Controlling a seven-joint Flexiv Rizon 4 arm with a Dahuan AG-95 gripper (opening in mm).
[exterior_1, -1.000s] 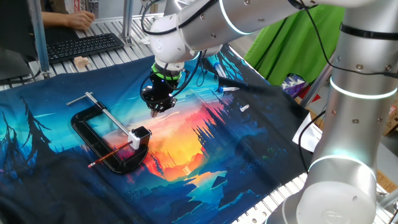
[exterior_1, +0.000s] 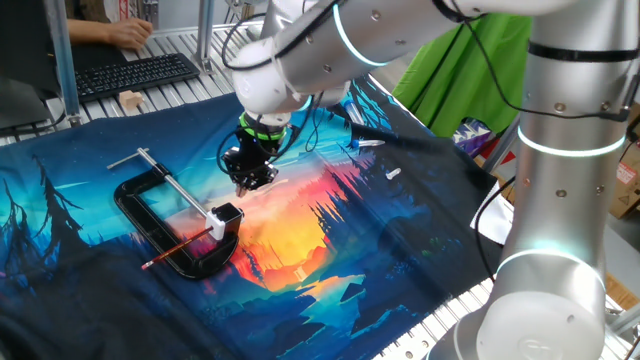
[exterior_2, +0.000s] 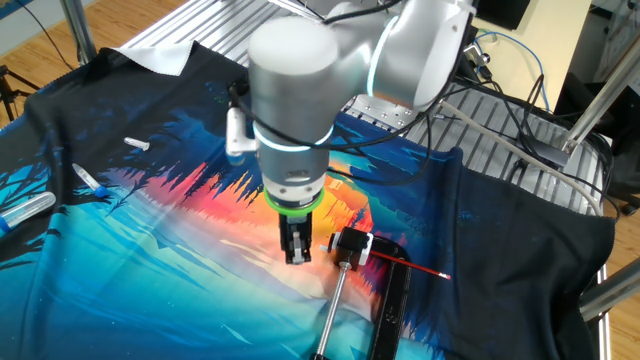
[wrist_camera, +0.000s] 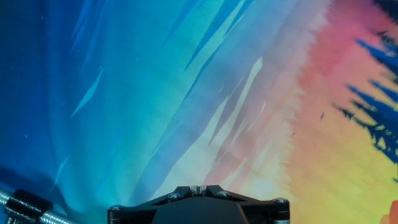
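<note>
My gripper (exterior_1: 243, 187) hangs above the printed cloth, beside a black C-clamp (exterior_1: 150, 225) and apart from it. Its fingertips meet in the wrist view (wrist_camera: 198, 188), and nothing shows between them. The clamp lies on its side with its metal screw rod (exterior_2: 335, 305) across the frame. At the rod's end sits a black block (exterior_2: 352, 241) with a white piece (exterior_1: 216, 228). A thin red pencil (exterior_2: 415, 264) sticks out from there. Part of the clamp's rod (wrist_camera: 55, 218) enters the wrist view at lower left.
Two blue-and-white pen-like items (exterior_2: 88, 180) and a small white piece (exterior_2: 137, 143) lie on the cloth (exterior_1: 330, 255). A keyboard (exterior_1: 135, 74), a person's hand (exterior_1: 128, 33) and a small tan block (exterior_1: 130, 99) are at the back. Bare cloth lies under the gripper.
In exterior view 1 the arm and gripper have shifted a little left and slightly down over the last second. The clamp, pencil and small items have stayed put.
</note>
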